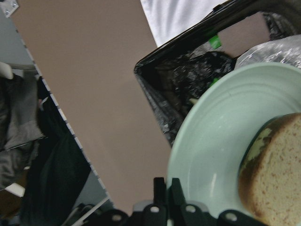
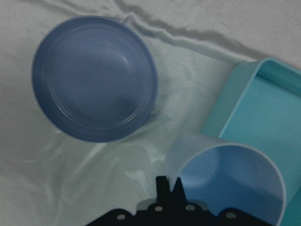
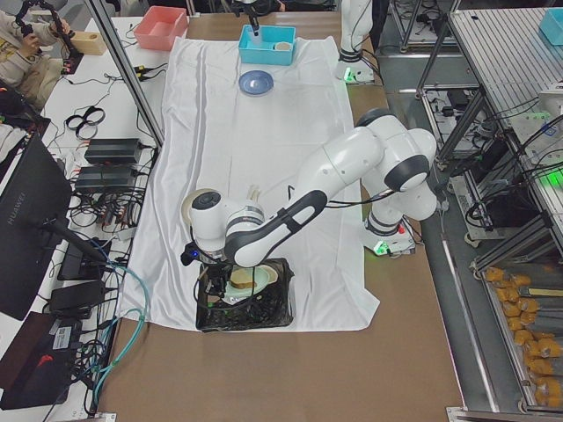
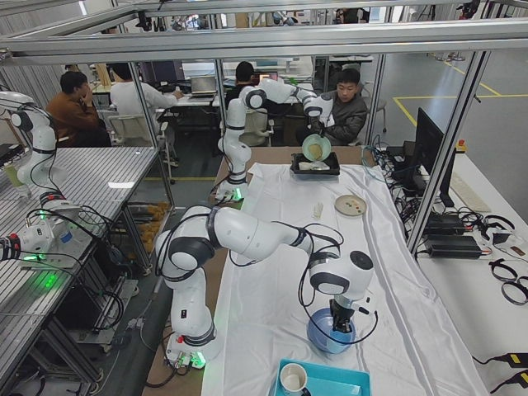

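Note:
A mint-green bowl (image 1: 211, 141) with a slice of bread (image 1: 273, 174) in it is held tilted over the black lined bin (image 1: 164, 56) by my left gripper, shut on its rim; the camera right view shows the bowl (image 4: 317, 143) tipped. My right gripper is shut on the rim of a pale blue cup (image 2: 225, 183), beside the cyan tray (image 2: 254, 108) and a blue plate (image 2: 94, 77).
A beige plate (image 4: 350, 205) with small bits lies on the white cloth (image 4: 289, 247). A white mug (image 4: 293, 378) stands in the tray. The middle of the cloth is mostly clear.

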